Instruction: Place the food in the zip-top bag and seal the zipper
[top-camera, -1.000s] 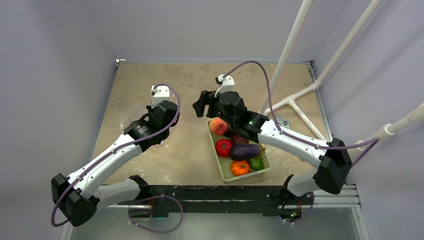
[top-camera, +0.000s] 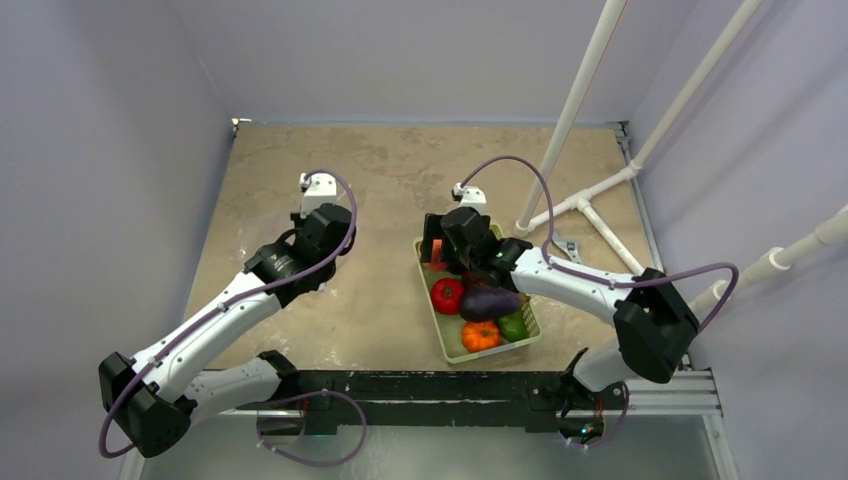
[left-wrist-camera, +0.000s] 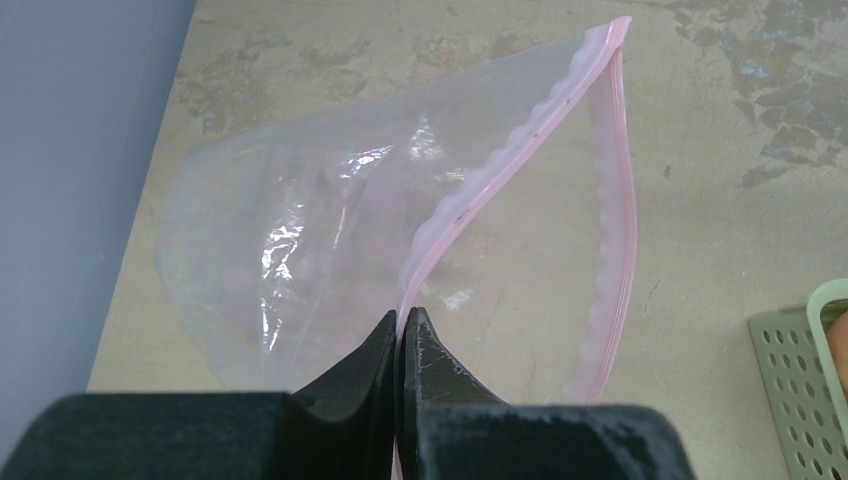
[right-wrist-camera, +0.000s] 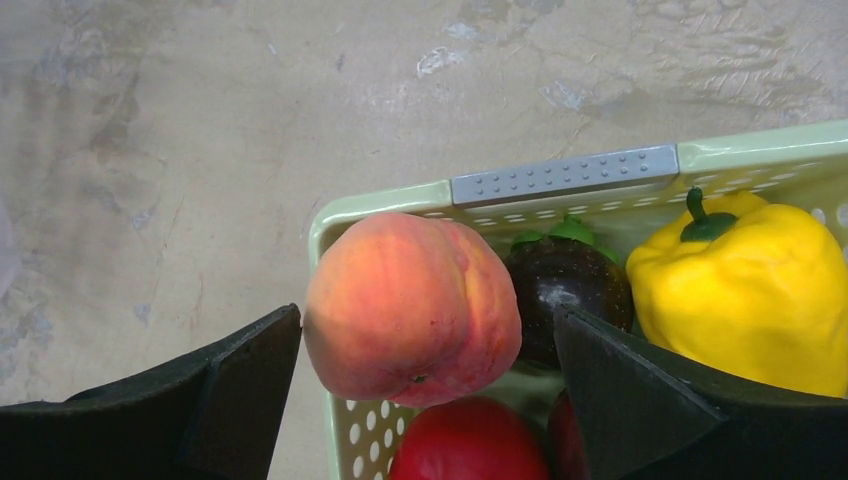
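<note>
In the left wrist view, a clear zip top bag (left-wrist-camera: 330, 220) with a pink zipper edge spreads its mouth wide toward the basket. My left gripper is shut on one side of that edge. My right gripper stands open over the basket's far left corner. Between and just ahead of its fingers sits a peach (right-wrist-camera: 400, 305), its left side close by the left finger; whether they touch I cannot tell. Below the peach shows a red tomato (right-wrist-camera: 468, 440), beside it a dark round eggplant (right-wrist-camera: 570, 285) and a yellow pepper (right-wrist-camera: 745, 290).
The green basket (top-camera: 438, 335) also holds a long eggplant (top-camera: 488, 304), an orange pumpkin (top-camera: 480, 336) and a green pepper (top-camera: 513, 326). White pipes (top-camera: 606, 188) stand to the right, near a metal tool (top-camera: 566, 246). Bare table lies between bag and basket.
My right gripper has swung from facing the bag to pointing down over the peach in the basket. The left gripper and bag have barely moved.
</note>
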